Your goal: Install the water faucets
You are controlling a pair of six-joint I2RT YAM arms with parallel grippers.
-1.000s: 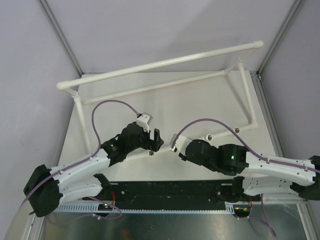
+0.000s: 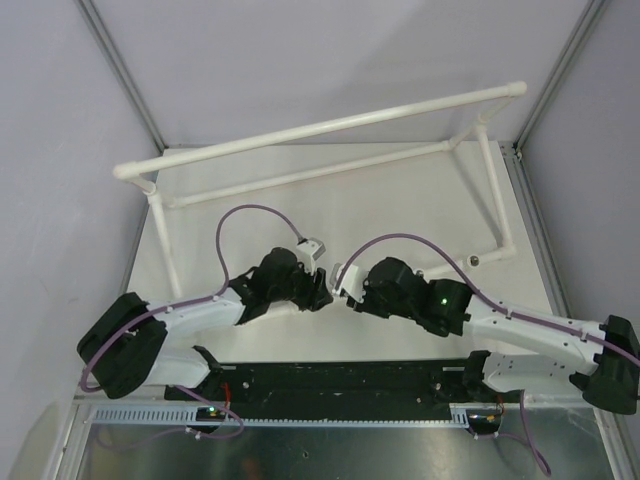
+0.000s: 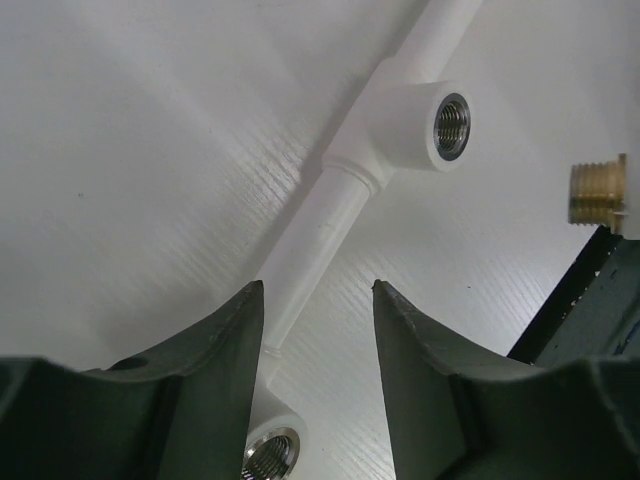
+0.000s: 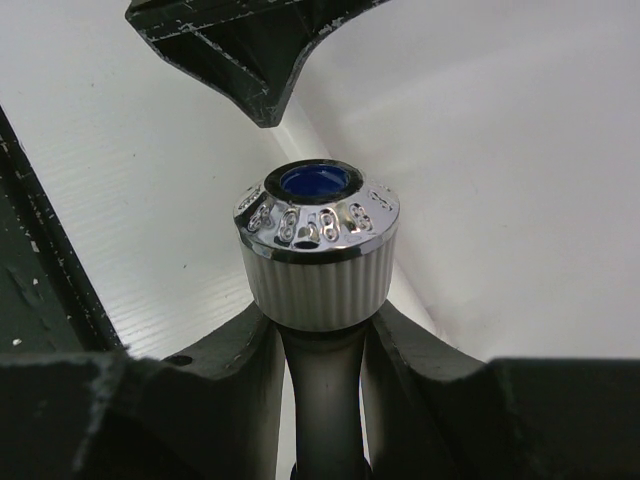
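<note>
My right gripper is shut on a faucet, whose ribbed chrome knob with a blue centre (image 4: 318, 275) fills the middle of the right wrist view. My left gripper is part open, nothing between its fingers, over the white pipe (image 3: 315, 230) with threaded tee sockets (image 3: 405, 130). A brass threaded end (image 3: 597, 195), partly out of frame, sits at the right of the left wrist view. In the top view the left gripper (image 2: 318, 292) and right gripper are close together at the middle of the lower pipe.
A white pipe frame (image 2: 320, 123) spans the board, with its upper rail above the arms. A dark strip (image 2: 335, 380) runs along the front edge. The board's upper middle is clear.
My left gripper has moved rightward toward the right gripper. The right arm has shifted slightly, still holding the faucet.
</note>
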